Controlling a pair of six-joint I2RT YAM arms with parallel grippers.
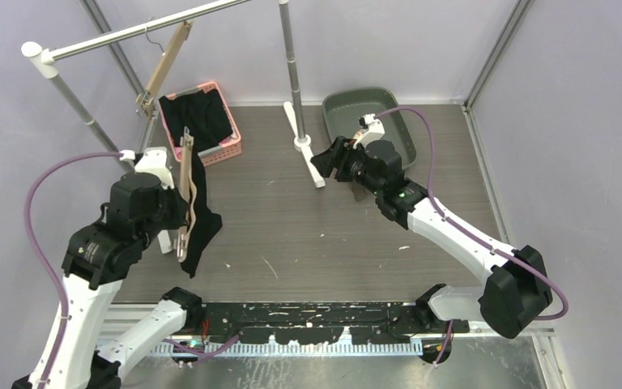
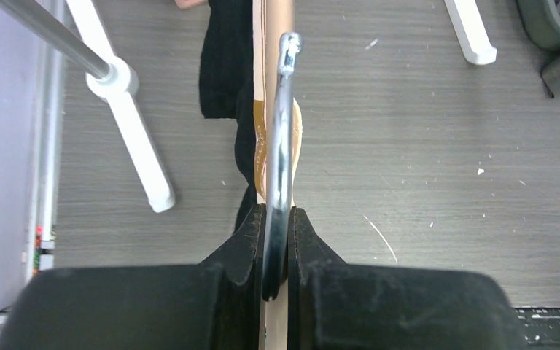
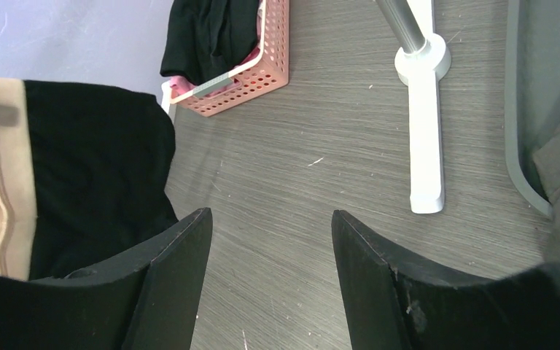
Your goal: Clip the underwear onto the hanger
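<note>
In the top view my left gripper [image 1: 176, 203] holds a wooden hanger [image 1: 185, 174], with black underwear [image 1: 201, 235] hanging from it toward the floor's middle. The left wrist view shows the fingers shut on the hanger, its metal hook [image 2: 284, 117] upright between them and black cloth [image 2: 222, 65] behind. The right wrist view shows the underwear [image 3: 95, 168] at the left edge with its light waistband. My right gripper [image 1: 332, 158] stands open near the rack's middle foot, nothing between its fingers.
A pink basket [image 1: 231, 148] with dark clothes sits at the back left. A green tray [image 1: 348, 105] stands back right. A rack rail [image 1: 129, 30] carries another wooden hanger [image 1: 166, 61]. The centre floor is clear.
</note>
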